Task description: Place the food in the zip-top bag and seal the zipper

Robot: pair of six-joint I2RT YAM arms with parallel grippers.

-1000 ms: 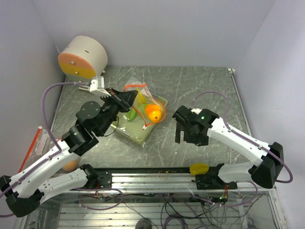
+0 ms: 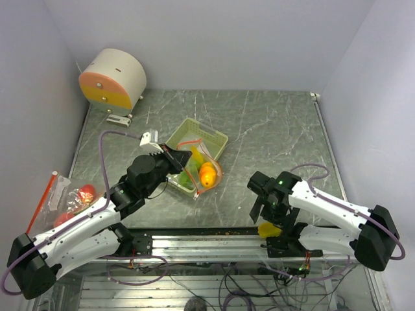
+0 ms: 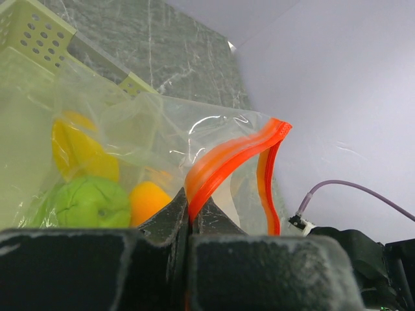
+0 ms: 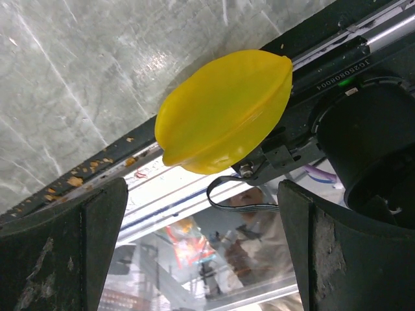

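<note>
My left gripper is shut on the orange zipper edge (image 3: 220,170) of the clear zip bag (image 2: 214,161), whose mouth gapes. Inside the bag, in the left wrist view, are a yellow food piece (image 3: 81,149), a green one (image 3: 92,202) and an orange one (image 3: 149,202). A yellow starfruit (image 4: 224,110) lies on the table's dark front edge, partly over the metal rail. Above it, my right gripper stands open, its fingers wide apart with nothing between them. In the top view the right arm partly hides this starfruit (image 2: 268,229).
A pale green basket (image 2: 217,137) sits under the bag. Another orange-zipped bag (image 2: 55,201) with red food lies at the left, and a bread-bin-like box (image 2: 111,81) stands at the back left. Cables cross the front rails. The right of the grey table (image 2: 279,129) is clear.
The right gripper has come down and towards the front edge, closer to the starfruit, which stays put. The left gripper has lowered with the bag, bringing it down at the basket.
</note>
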